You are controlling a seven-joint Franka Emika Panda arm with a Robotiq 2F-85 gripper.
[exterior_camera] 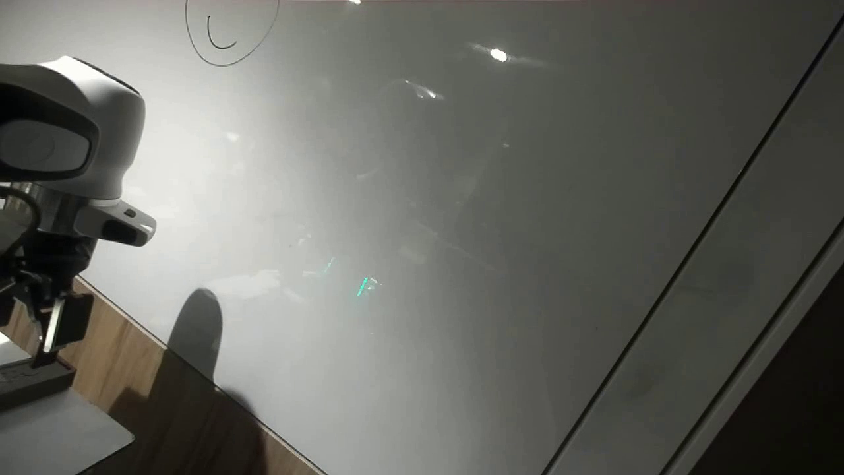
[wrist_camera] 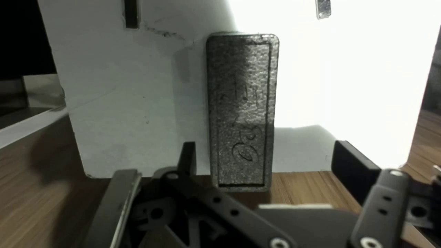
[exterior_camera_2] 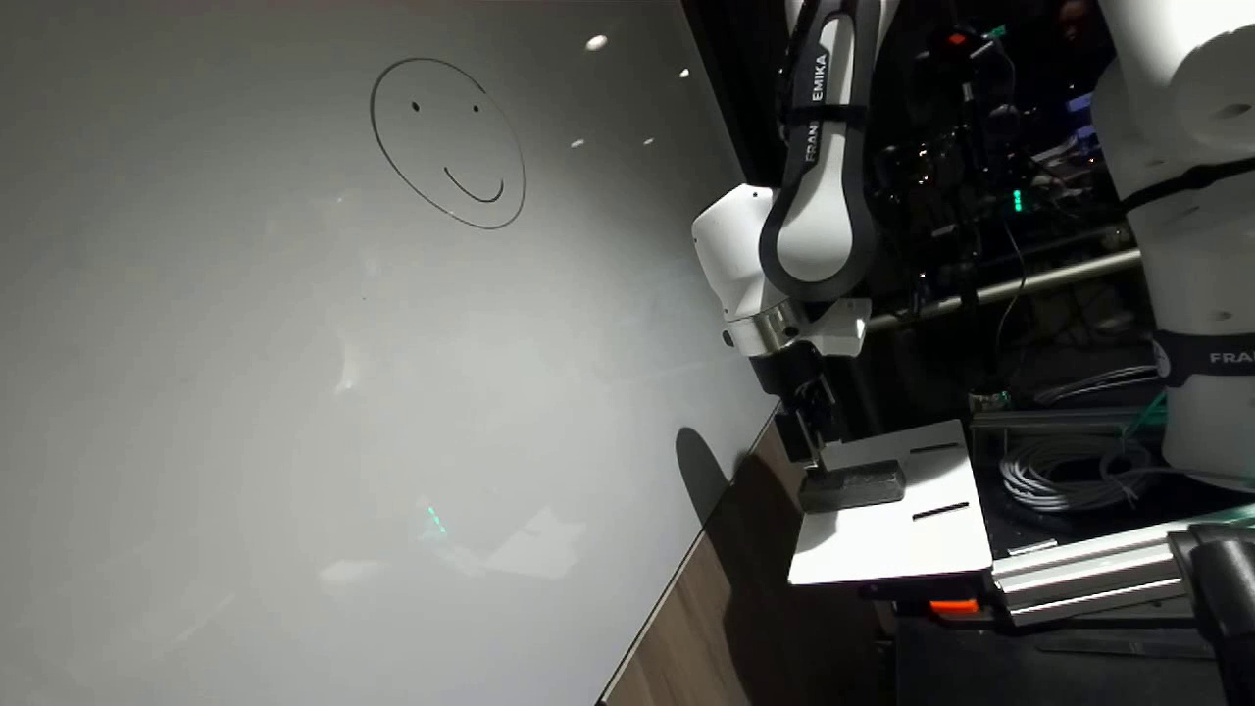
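A dark grey rectangular block (wrist_camera: 242, 107) with writing on its top lies on a white tray (exterior_camera_2: 847, 547), one end jutting past the tray's edge. In the wrist view my gripper is open, its fingers (wrist_camera: 356, 171) spread on either side of the block's near end with nothing gripped. Seen from the second exterior view, my gripper (exterior_camera_2: 818, 471) is low over that end of the block (exterior_camera_2: 853, 486). The first exterior view shows the block (exterior_camera: 31, 385) only partly, cut off by the left edge.
A large whiteboard (exterior_camera_2: 294, 353) carries a drawn smiley face (exterior_camera_2: 488, 226). Wooden surface (exterior_camera_2: 765, 565) lies between whiteboard and tray. Coiled cables (exterior_camera_2: 1047, 477) and the base of my white arm (exterior_camera_2: 1200, 235) stand to the right of the tray.
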